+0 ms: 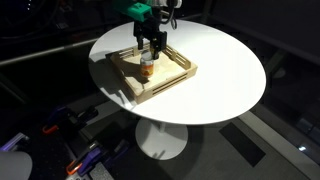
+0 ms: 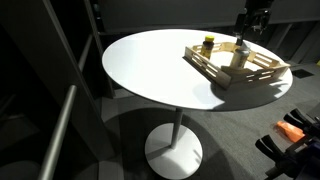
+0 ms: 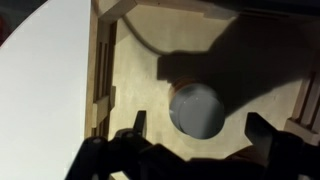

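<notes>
In exterior view 1, a jar [image 1: 147,66] with an orange body and pale top stands upright in a shallow wooden tray [image 1: 150,93]. My gripper [image 1: 150,46] is over the tray, its fingers apart. Exterior view 2 shows two containers in the tray: an orange-brown jar [image 2: 207,46] with a yellow cap, and a pale-topped one [image 2: 239,59]. Looking down from the wrist, I see a round grey lid [image 3: 200,112] between and beyond my open fingers, with nothing gripped. Part of a second orange-brown thing shows low in that view, mostly hidden by the gripper.
The slatted tray wall [image 3: 101,75] runs along the left of the wrist view. Around the tray, the white round table [image 1: 220,75] is mostly bare, with much free room on its right in exterior view 1. A dark shadow falls across the tray floor.
</notes>
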